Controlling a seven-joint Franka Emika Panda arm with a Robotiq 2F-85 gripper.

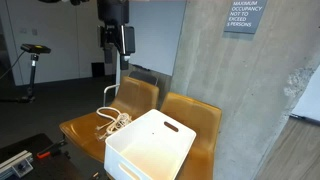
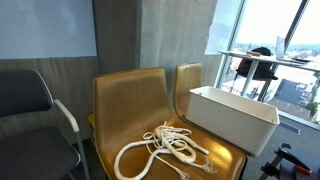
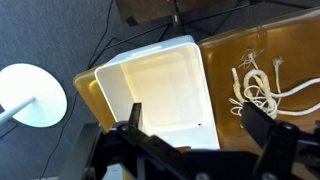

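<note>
My gripper is open, high above the chairs, with nothing between its spread fingers. Beneath it in the wrist view lies a white rectangular bin [image 3: 160, 88], its open top facing up and its inside looking empty. A tangled white rope [image 3: 262, 95] rests on the brown seat to the right of the bin in that view. From the side, the rope [image 2: 165, 148] is loosely coiled on the nearer chair, apart from the bin [image 2: 235, 117]. In exterior view 1, the gripper [image 1: 118, 58] hangs up and to the left of the bin [image 1: 150, 146].
Two brown chairs [image 1: 137, 94] stand side by side under the rope and bin. A black armchair [image 2: 35, 115] is beside them. A concrete wall [image 1: 240, 75] rises behind. In the wrist view, a round white base [image 3: 32, 95] lies left of the bin.
</note>
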